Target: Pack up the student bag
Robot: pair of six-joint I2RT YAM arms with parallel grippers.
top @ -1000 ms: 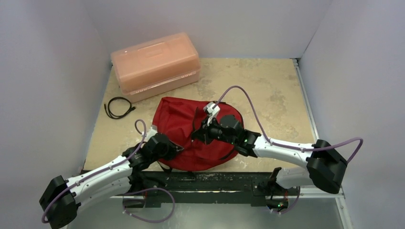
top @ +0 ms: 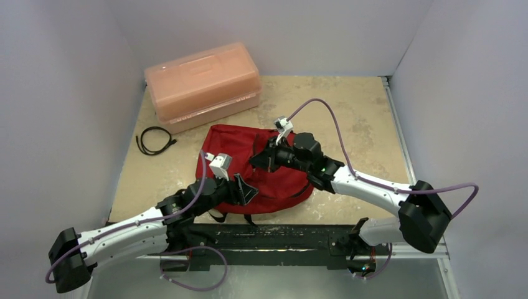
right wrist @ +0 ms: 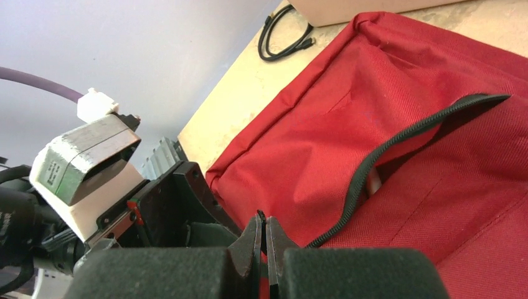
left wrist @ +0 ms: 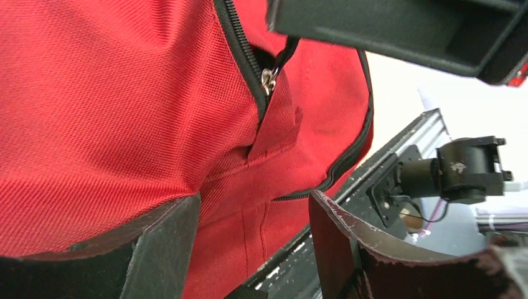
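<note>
A red bag (top: 230,140) lies near the table's front edge, its black zipper (right wrist: 367,159) curving along a partly open slit. A small metal zipper slider (left wrist: 269,80) shows in the left wrist view. From it a black pull (left wrist: 286,53) runs up to the right gripper's dark body. My right gripper is shut over the bag, with the thin black pull showing between its fingertips. The left gripper stands open above the bag's front part, its fingers apart and nothing held. In the top view, both arms cover parts of the bag.
A translucent orange box (top: 202,81) stands closed at the back left. A coiled black cable (top: 155,141) lies left of the bag. Bare table (top: 355,118) stretches across the right and back. The two grippers are close together over the bag.
My left gripper has opened and moved right over the bag. The right gripper has shifted toward the back, and the bag's red cloth has shifted with it.
</note>
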